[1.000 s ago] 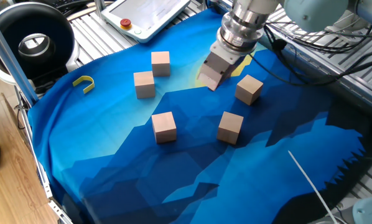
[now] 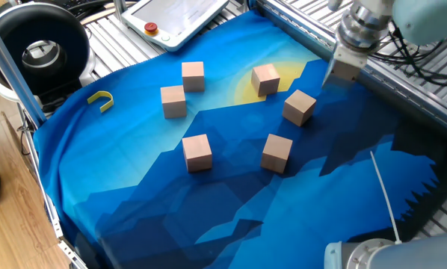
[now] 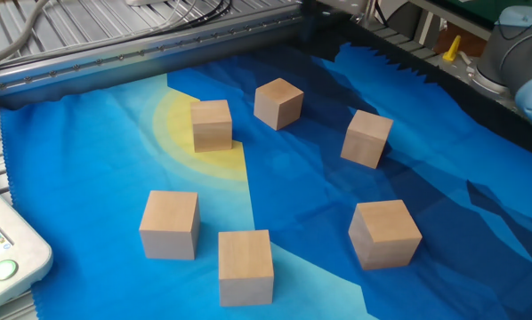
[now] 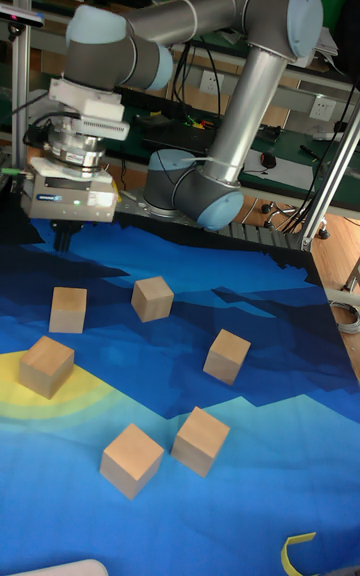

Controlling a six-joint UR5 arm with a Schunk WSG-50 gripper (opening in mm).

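Observation:
Several plain wooden cubes stand apart in a loose ring on the blue printed cloth (image 2: 134, 149). In exterior view 1, one cube (image 2: 265, 80) sits on the cloth's yellow patch, and a second cube (image 2: 299, 107) lies just right of it. Two more, a back cube (image 2: 193, 77) and a left cube (image 2: 173, 102), are close together; a front-left cube (image 2: 197, 153) and a front-right cube (image 2: 276, 154) complete the ring. My gripper (image 4: 64, 238) hangs over the dark cloth edge, beyond the cubes in exterior view 3. Its dark fingers are too small to judge their opening; no cube shows at them.
A yellow hook-shaped piece (image 2: 101, 100) lies at the cloth's left. The teach pendant (image 2: 175, 19) with its red button rests on the slatted table behind. Metal rails (image 3: 115, 68) border the cloth. The ring's middle is clear.
My gripper has moved right, away from the cubes, toward the table's edge in exterior view 1. The cube on the yellow patch, hidden behind it earlier, is now uncovered. The other cubes have not moved.

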